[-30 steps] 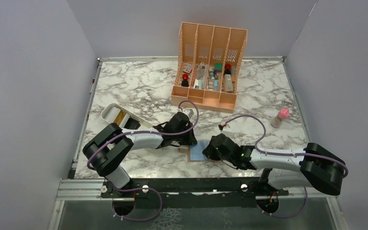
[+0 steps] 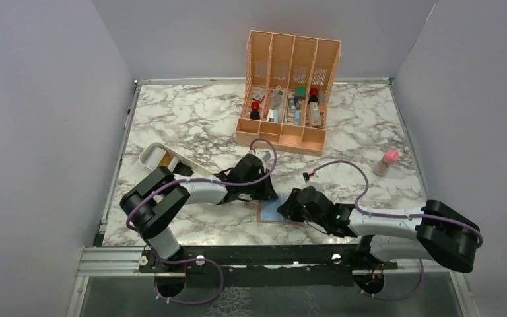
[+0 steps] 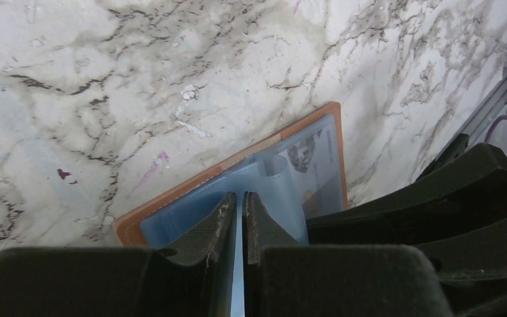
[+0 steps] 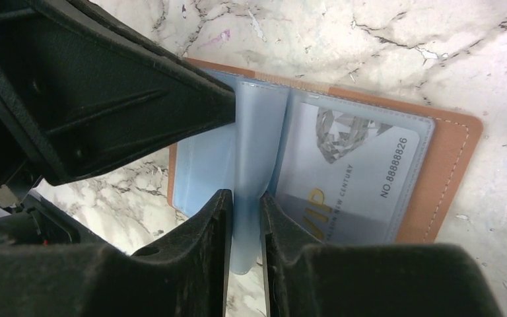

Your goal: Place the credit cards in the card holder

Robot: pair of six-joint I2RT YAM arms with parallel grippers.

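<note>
The card holder (image 2: 272, 210) lies open on the marble table between my grippers, brown-edged with blue clear sleeves. In the right wrist view a card marked VIP (image 4: 350, 172) shows under a sleeve. My right gripper is shut on the upright edge of a blue sleeve (image 4: 256, 125). My left gripper has its fingertips at the sleeve, close together in the left wrist view; whether anything is between them is unclear.
A white bin (image 2: 152, 152) with cards and other items sits at the left. A peach organizer (image 2: 280, 140) stands at the back, and a pink-capped bottle (image 2: 387, 160) at the right. The back-left table is clear.
Both arms have shifted slightly in the top view, with the left gripper a little farther right over the holder.
</note>
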